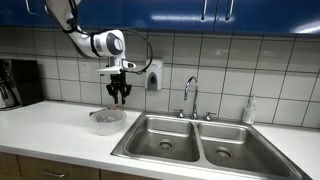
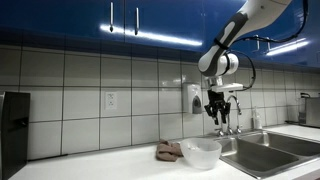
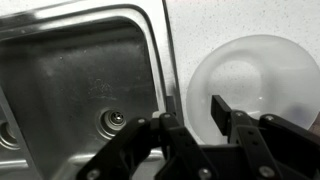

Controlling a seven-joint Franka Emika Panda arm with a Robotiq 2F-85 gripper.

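Note:
A translucent white bowl (image 1: 107, 123) sits on the counter to the left of the sink. My gripper (image 1: 119, 93) hangs above the bowl's right side, clear of it, pointing down. In the wrist view my gripper has its fingers apart, with nothing visible between them, over the strip between the sink and the bowl (image 3: 250, 75). The bowl's lower part is hidden there by the gripper. A brown cloth (image 2: 169, 152) lies crumpled on the counter beside the bowl in exterior view 2.
The double steel sink (image 1: 147, 127) with its tall faucet (image 1: 194, 92) lies right of the bowl. A soap bottle (image 1: 249, 111) stands behind it. A dispenser (image 1: 154, 75) hangs on the tiled wall. The left front counter (image 1: 50, 125) is clear.

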